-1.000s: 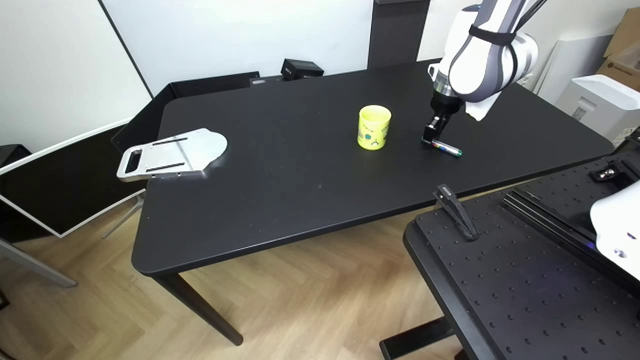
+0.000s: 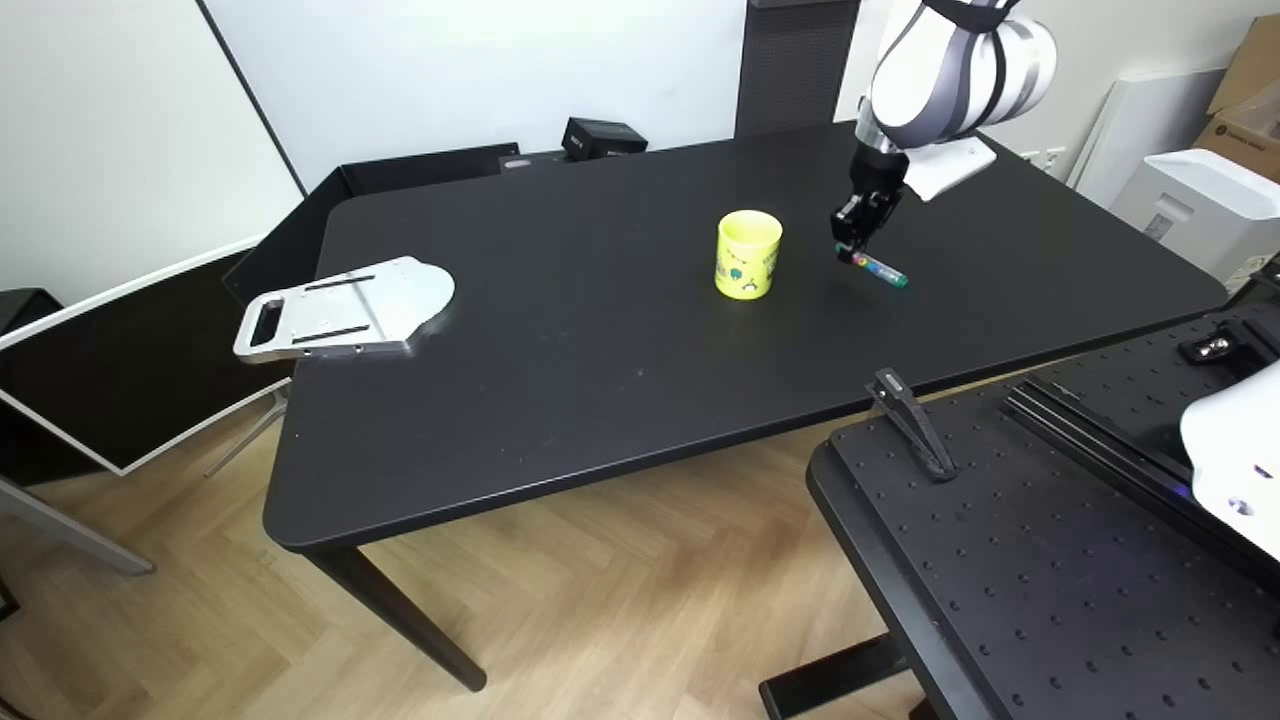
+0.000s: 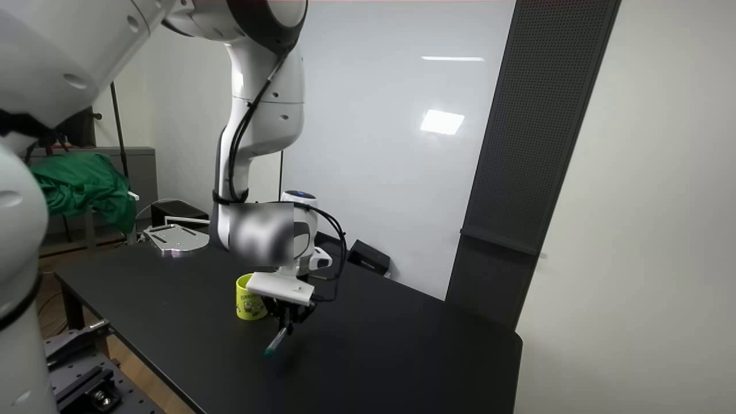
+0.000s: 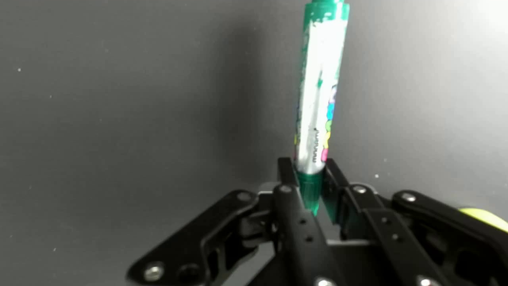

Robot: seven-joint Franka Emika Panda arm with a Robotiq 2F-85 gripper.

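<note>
A green-and-white marker (image 4: 320, 90) is pinched at one green end between the black fingers in the wrist view, its other end pointing away from them. My gripper is shut on it. In exterior view 1 the marker (image 2: 882, 271) slants down and to the right from the gripper (image 2: 847, 248), over the right part of the black table. To the left of it stands a yellow patterned cup (image 2: 746, 258), upright and apart from the gripper. The same cup (image 3: 249, 302) is partly behind the arm in exterior view 2.
A flat silver plate with a handle (image 2: 345, 310) lies at the table's left edge. Behind the table's back edge sits a black box (image 2: 602, 138). The middle of the table (image 2: 564, 348) is clear.
The gripper and the marker have moved up and slightly left in exterior view 1, and the marker slants more steeply. The cup is where it was.
</note>
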